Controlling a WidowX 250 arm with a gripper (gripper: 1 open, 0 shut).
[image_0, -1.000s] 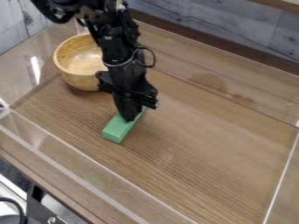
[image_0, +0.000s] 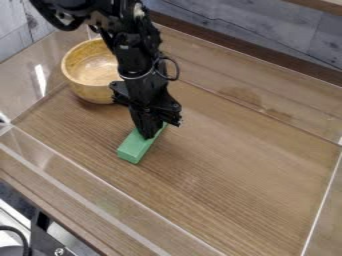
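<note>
My black gripper (image_0: 144, 123) is low over the wooden surface, at the upper end of a green block (image_0: 135, 147), which it partly covers. The block lies slanted, its lower end toward the front left. The fingertips are dark and small; they look shut, and I cannot make out anything between them.
A tan bowl (image_0: 88, 72) sits at the upper left, beside the arm. The wooden surface (image_0: 247, 160) is clear on the right and in front. A wall edge runs along the back right, and dark cables lie at the lower left corner.
</note>
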